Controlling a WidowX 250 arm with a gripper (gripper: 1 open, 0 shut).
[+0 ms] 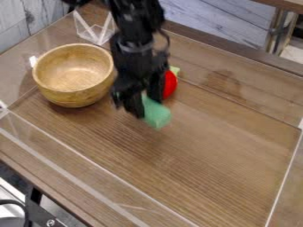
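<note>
My gripper [142, 102] is shut on a green block [153, 113], blurred as it hangs above the wooden table [213, 168] near the middle of the view. A red round object [168, 84] lies just behind it, partly hidden by the gripper.
A wooden bowl [73, 74] stands to the left of the gripper. A small yellowish item peeks out behind the red object. A white wire-like item [92, 27] is at the back left. The table's right and front are clear.
</note>
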